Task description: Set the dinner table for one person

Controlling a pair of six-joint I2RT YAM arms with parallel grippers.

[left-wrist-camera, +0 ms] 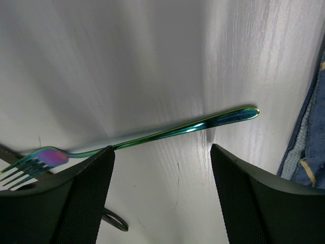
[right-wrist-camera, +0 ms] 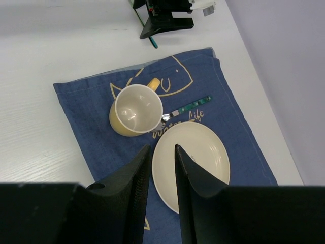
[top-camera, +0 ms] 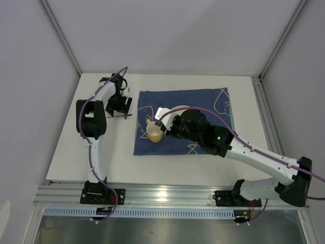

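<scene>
In the left wrist view a fork [left-wrist-camera: 231,117] with an iridescent green finish lies on the white table; my left gripper hangs over it, fingers apart, nothing visibly held. Part of another dark utensil [left-wrist-camera: 114,218] shows beside it. My right gripper hovers over the blue placemat [right-wrist-camera: 86,112]; its two fingertips are a little apart and empty. On the placemat are a cream plate [right-wrist-camera: 198,147], a cream mug [right-wrist-camera: 137,109] with a yellow handle, and a utensil with a green handle [right-wrist-camera: 195,103], partly hidden by the mug.
The table [top-camera: 76,162] has free room along its front and back edges. Walls rise at the back and sides. In the top view my right arm covers much of the plate and placemat.
</scene>
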